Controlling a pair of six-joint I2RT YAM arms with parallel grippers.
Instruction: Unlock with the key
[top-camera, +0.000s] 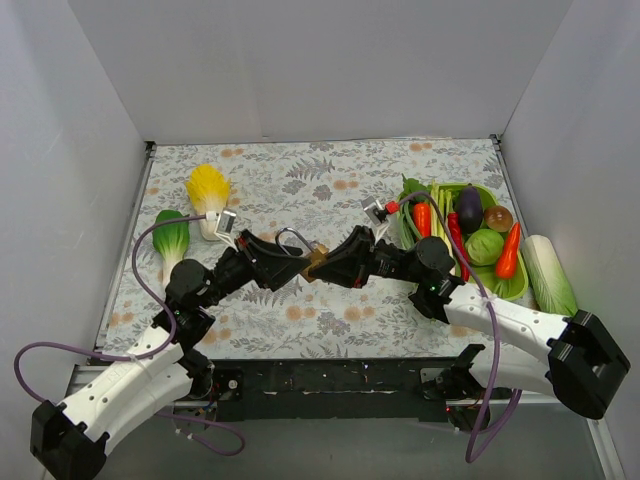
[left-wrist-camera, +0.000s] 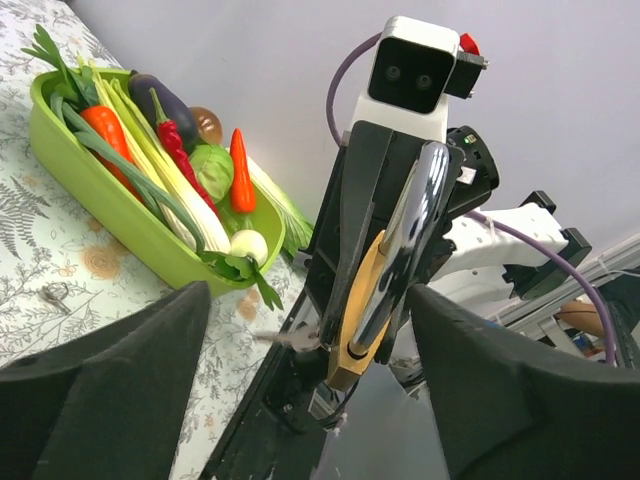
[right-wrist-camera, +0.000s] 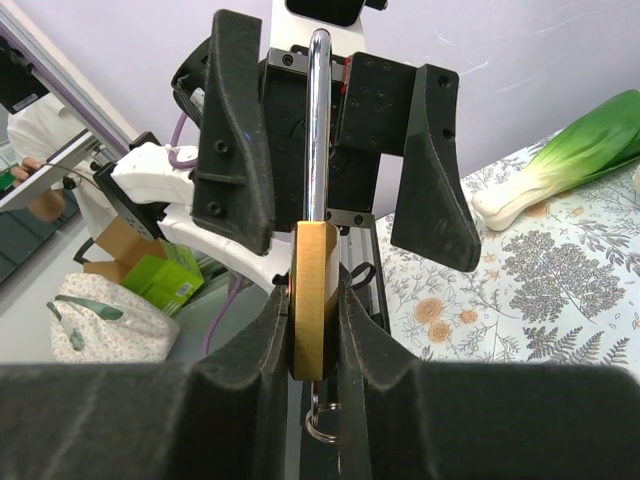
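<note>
A brass padlock (right-wrist-camera: 316, 300) with a long steel shackle (right-wrist-camera: 318, 120) is pinched by its body between the fingers of my right gripper (top-camera: 318, 268). In the right wrist view the shackle points up, between the widely parted fingers of my open left gripper (top-camera: 302, 265). Those fingers straddle it with a gap on each side. From the lock's lower end a thin metal piece, seemingly the key (left-wrist-camera: 290, 340), sticks out blurred in the left wrist view. A ring (right-wrist-camera: 322, 432) dangles below the lock; how far the key sits inside is hidden.
On the right, a green basket (left-wrist-camera: 110, 205) holds vegetables, with a long cabbage (top-camera: 549, 275) beside it. Bok choy (top-camera: 171, 238) and a yellow cabbage (top-camera: 208, 192) lie left. The table's back middle is free.
</note>
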